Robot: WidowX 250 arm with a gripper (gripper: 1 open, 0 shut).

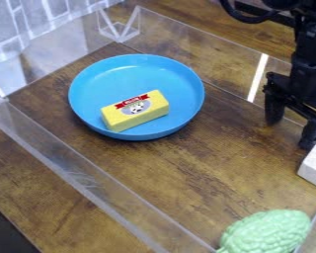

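Note:
My black gripper (290, 128) hangs low over the wooden table at the right edge of the view, its two fingers spread apart and pointing down, with nothing visible between them. To its left, a blue plate (174, 84) holds a yellow box (131, 105) with a red label, shaped like a butter package. Just below the gripper, partly cut off by the frame edge, lies a white object (315, 168).
A green brain-shaped object (264, 235) lies at the bottom right. Clear low walls (16, 119) border the work area. The wooden middle of the table (188, 178) is bare.

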